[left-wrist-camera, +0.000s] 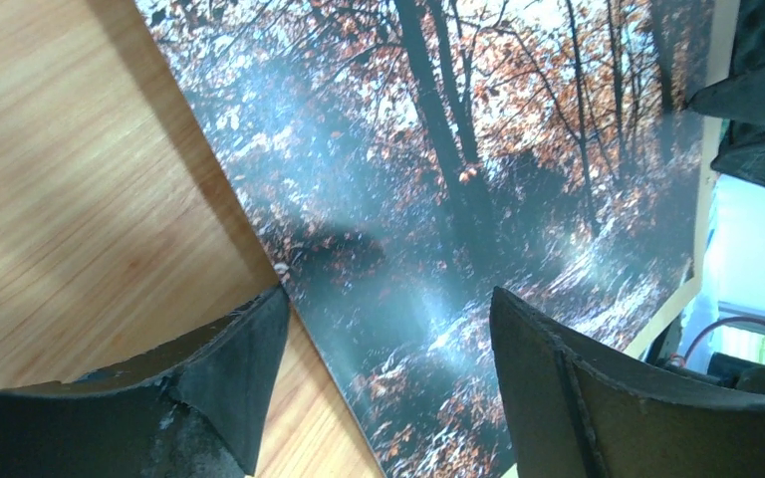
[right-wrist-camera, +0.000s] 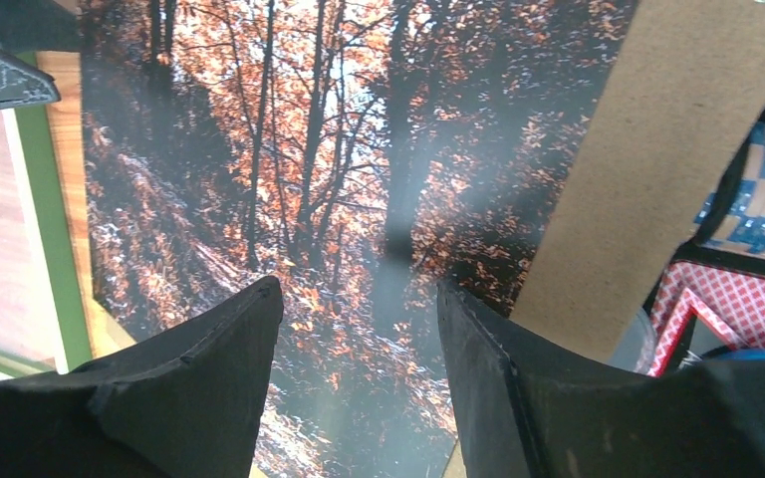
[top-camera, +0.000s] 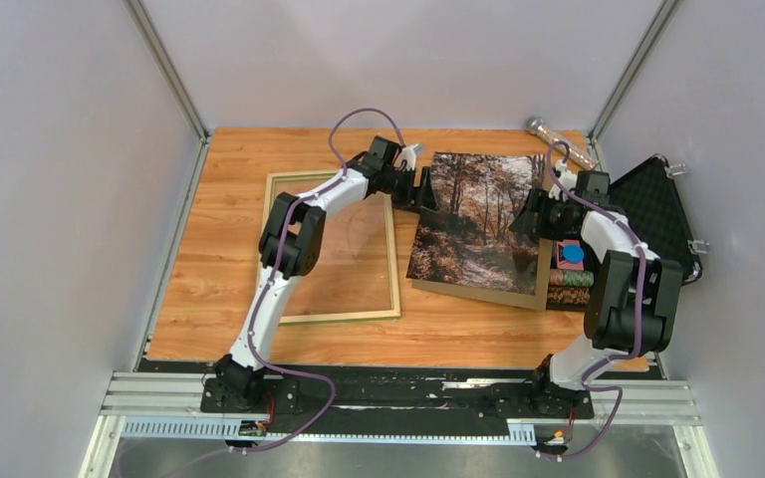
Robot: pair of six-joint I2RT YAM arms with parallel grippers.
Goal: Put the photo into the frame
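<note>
The photo (top-camera: 473,219), a dark autumn forest print, lies on a brown backing board (top-camera: 493,295) right of centre, shifted so the board shows along its right and lower edges. To the left is the empty light wood frame (top-camera: 395,269). My left gripper (top-camera: 428,189) is at the photo's upper left edge; in the left wrist view its fingers (left-wrist-camera: 244,358) stand apart, one by that edge and the other over the print. My right gripper (top-camera: 523,215) reaches over the photo's right side, its fingers (right-wrist-camera: 229,368) parted above the print. Neither holds anything visible.
An open black case (top-camera: 652,209) stands at the right wall, and patterned items (top-camera: 570,279) lie beside the board, under the right arm. Behind them rests a clear tube (top-camera: 561,141). Bare table (top-camera: 448,337) lies in front of the board.
</note>
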